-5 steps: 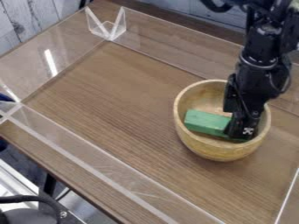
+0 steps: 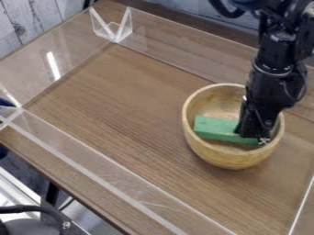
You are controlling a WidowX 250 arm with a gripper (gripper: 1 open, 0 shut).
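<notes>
A light wooden bowl (image 2: 210, 156) sits on the table at the right. Inside it lies a green block (image 2: 218, 128), long and flat. My black gripper (image 2: 255, 131) reaches down into the bowl from the upper right, its tip over the right end of the block. The fingertips are dark and partly hidden, so whether anything is between them does not show clearly.
The wooden tabletop (image 2: 98, 110) is clear to the left of the bowl. Clear plastic edging runs along the lower left, and a small clear bracket (image 2: 110, 27) stands at the back left. A black cable hangs at the bottom left corner.
My gripper has moved slightly, its tip still in the bowl over the right end of the green block. The bowl looks about where it was.
</notes>
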